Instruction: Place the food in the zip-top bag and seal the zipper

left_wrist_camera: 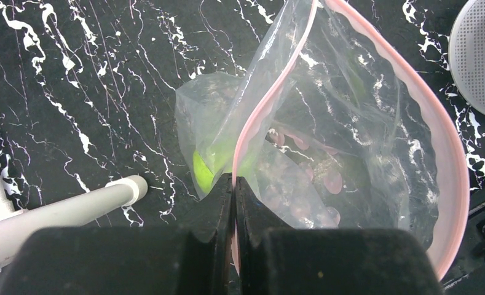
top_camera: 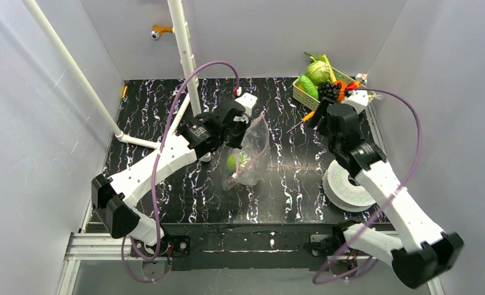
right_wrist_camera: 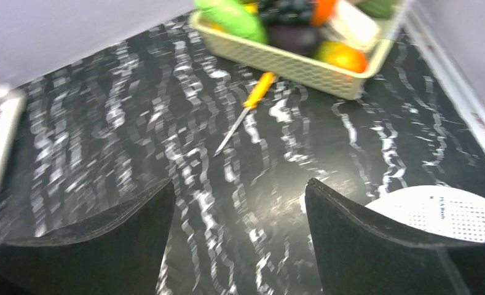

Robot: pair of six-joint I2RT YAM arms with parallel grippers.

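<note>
My left gripper is shut on one pink rim of the clear zip top bag (left_wrist_camera: 375, 141), whose mouth gapes wide in the left wrist view. Inside the bag shows a bright green food item (left_wrist_camera: 203, 172), partly veiled by the plastic, along with pinkish round shapes that may be food or print. From above, the bag (top_camera: 252, 153) hangs below the left gripper with the green food (top_camera: 232, 162) low in it. Well to the bag's right, my right gripper is open, with only bare tabletop between its fingers.
At the back right a pale green basket (right_wrist_camera: 289, 64) holds several vegetables and fruits. An orange-handled tool (right_wrist_camera: 259, 90) lies before it. White round plates (top_camera: 339, 189) rest at the front right; a white pipe frame (top_camera: 193, 80) stands by the left arm.
</note>
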